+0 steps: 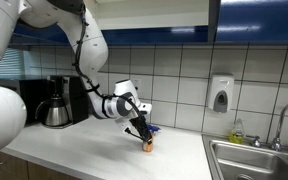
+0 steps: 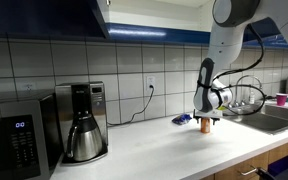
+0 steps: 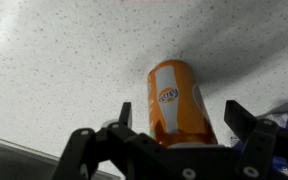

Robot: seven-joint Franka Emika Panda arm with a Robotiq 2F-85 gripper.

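An orange can (image 3: 176, 100) with a pale label stands on the light countertop; the wrist view looks down on it between the fingers. My gripper is open, one dark finger at each side of the can's lower part in that view, with visible gaps. In exterior view 1 the can (image 1: 148, 145) is right beside the gripper (image 1: 143, 138), partly covered by it. Exterior view 2 has the can (image 2: 205, 125) under the arm, near the counter's right part. No finger touches it.
A blue and white packet (image 3: 282, 145) lies close to the right finger. The sink (image 1: 246, 160) is to the right in exterior view 1. A coffee maker (image 2: 82, 120) stands far left in exterior view 2, with clear counter (image 2: 144, 145) between.
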